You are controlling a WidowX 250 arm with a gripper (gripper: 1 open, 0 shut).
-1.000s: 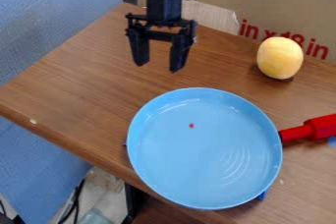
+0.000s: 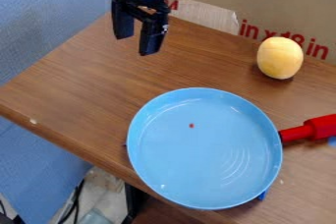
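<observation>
My dark gripper (image 2: 138,33) hangs open over the back left of the wooden table, its two fingers apart with nothing seen between them. A yellow, egg-shaped object (image 2: 280,58) sits at the back right. A large light-blue plate (image 2: 205,164) lies at the front right, with a tiny red speck near its middle. A red object (image 2: 311,130) lies just right of the plate, partly out of view, with some blue beside it.
The wooden table (image 2: 82,95) is clear on the left and middle. Cardboard with red print (image 2: 282,33) stands behind. A blue padded surface and some cables are beyond the table's left edge.
My gripper has moved left and upward in the view since about a second ago. The objects on the table are unmoved.
</observation>
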